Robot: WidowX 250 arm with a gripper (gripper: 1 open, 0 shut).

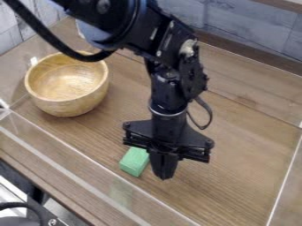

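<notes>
A small green block [134, 161] lies on the wooden table toward the front, left of centre. My black gripper [163, 166] is low over the table just to the right of the block, shut, with nothing visible between its fingers. The gripper's body hides part of what is behind it.
A round tan wooden bowl [65, 88] sits at the upper left of the table. The table's right side is clear. A pale wall runs along the back, and black cables lie at the lower left.
</notes>
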